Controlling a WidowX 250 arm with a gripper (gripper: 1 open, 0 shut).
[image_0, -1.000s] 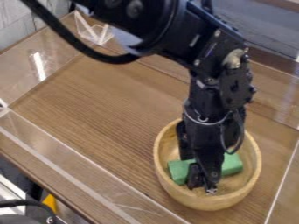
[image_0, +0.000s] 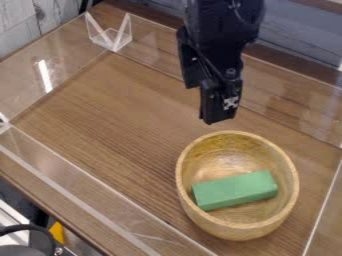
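Note:
A wooden bowl (image_0: 201, 160) stands at the lower right of the table with a green block (image_0: 234, 189) lying inside it. My gripper (image_0: 218, 100) hangs above and behind the bowl, clear of it, with its dark fingers pointing down. It is open, and I see nothing held in it.
A clear plastic V-shaped piece (image_0: 107, 30) stands at the back left. The wooden table (image_0: 107, 120) is clear to the left and middle. A raised edge runs along the back right, and dark cables lie at the lower left corner.
My gripper has risen up and back out of the bowl. The green block is left lying in the bowl.

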